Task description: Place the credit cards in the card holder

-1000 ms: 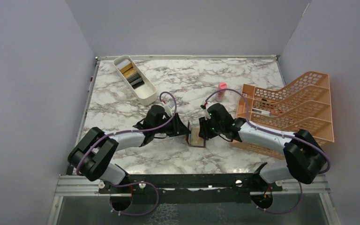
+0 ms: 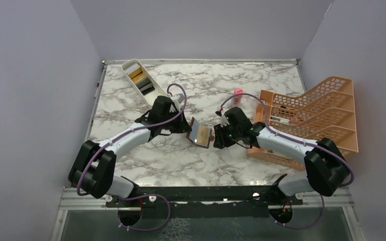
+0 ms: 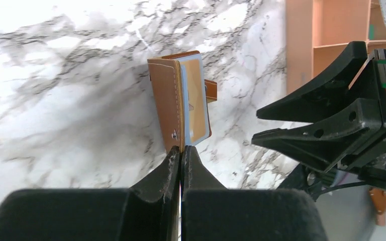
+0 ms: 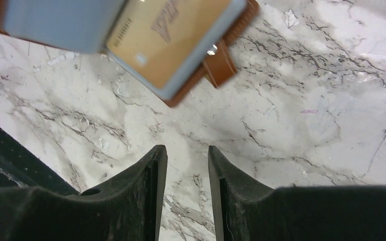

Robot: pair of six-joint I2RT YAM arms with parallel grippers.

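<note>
The brown card holder hangs partly folded open, a clear bluish sleeve and a tan card facing right. In the left wrist view, my left gripper is shut on one edge of the holder's cover. Close by to the right, my right gripper stands open with nothing between its fingers; bare marble shows through its gap in the right wrist view. The holder's brown strap sticks out ahead of those fingers. More cards, tan and dark, lie in the white tray at the back left.
An orange-tan tiered rack takes up the right side, with a few items in it. A pink bottle stands behind my right gripper. The marble table is clear at the front and back middle.
My left gripper has moved left and toward the back with the card holder, coming near the tray. The holder has come away from my right gripper, which has shifted little.
</note>
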